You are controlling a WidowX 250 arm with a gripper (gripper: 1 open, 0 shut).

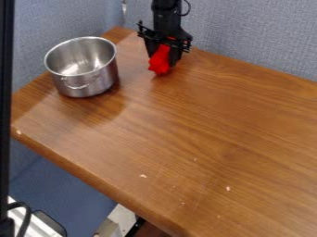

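My black gripper [165, 48] is at the back of the wooden table [210, 157], pointing down and shut on a red object [158, 63], whose shape is partly hidden by the fingers. A shiny steel pot [82, 76] stands to the left of the gripper, apart from it, near the table's left edge.
Padded grey-blue walls [254, 33] rise behind the table and at its left. The middle and right of the tabletop are clear apart from small specks. Cables and equipment lie below the front-left edge.
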